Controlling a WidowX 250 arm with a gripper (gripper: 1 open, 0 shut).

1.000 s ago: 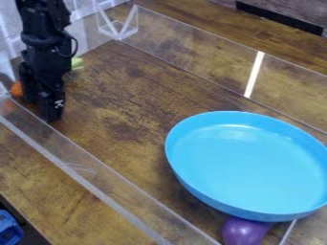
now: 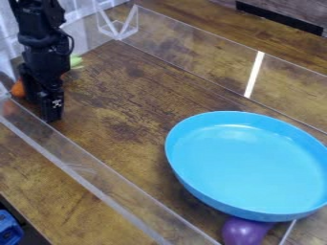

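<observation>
The black robot gripper (image 2: 41, 100) is low at the left edge of the wooden surface, inside the clear-walled area. An orange object (image 2: 18, 89) is beside it, partly hidden behind the gripper, and a pale green object (image 2: 76, 61) lies just behind the arm. Whether anything is between the fingers, and how far apart they stand, is too dark and small to tell.
A large blue oval dish (image 2: 243, 163) fills the right front, with a purple object (image 2: 246, 231) partly under its near edge. Clear walls border the area. The middle of the wooden surface (image 2: 141, 115) is bare. A blue object (image 2: 7, 226) is at the bottom left corner.
The gripper and arm have barely moved. The blue object at the bottom left corner shows in about the same spot as before.
</observation>
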